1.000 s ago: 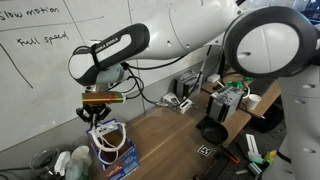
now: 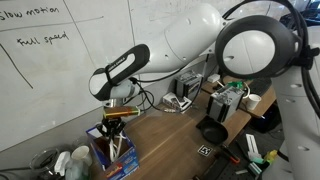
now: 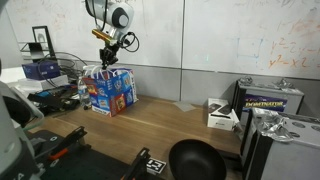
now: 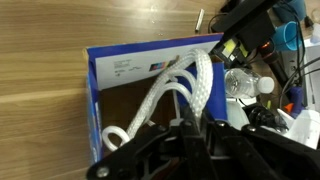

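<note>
A white rope [image 4: 204, 82] is pinched in my gripper, which is shut on it. One loop of it arches over the open box, and part hangs down inside. The box [image 2: 122, 168] is blue with red and white print and stands on the table at the left in exterior view 1. In exterior view 2 my gripper [image 3: 108, 63] hovers just above the opening of the same box [image 3: 112, 95]. The rope's lower end is hidden inside the box.
A black pan [image 3: 198, 160] rests on the wooden table [image 3: 155, 115]. Silver boxes [image 2: 222, 103] stand further right in exterior view 1. A clear bottle [image 4: 240, 82] and other clutter crowd one side of the box. Bare table lies between box and pan.
In exterior view 1 my gripper has moved right and lower, over the box. The rope has come down with it, and its wide loop no longer stands so high above the opening.
</note>
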